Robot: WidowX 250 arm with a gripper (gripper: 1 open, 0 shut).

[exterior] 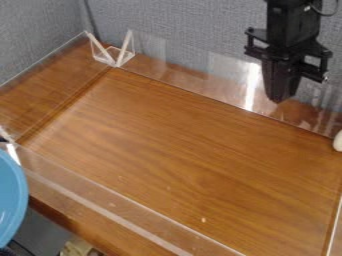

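Observation:
My black gripper (278, 90) hangs at the upper right above the back edge of the wooden surface (174, 160), in front of the clear back wall. Its narrow tip points down and is shut, with nothing visible between the fingers.
A clear plastic bracket (112, 54) is at the back left. A blue round object (8, 200) is cut off at the left edge, and a white object (337, 141) at the right edge. Low clear walls border the surface, whose middle is bare.

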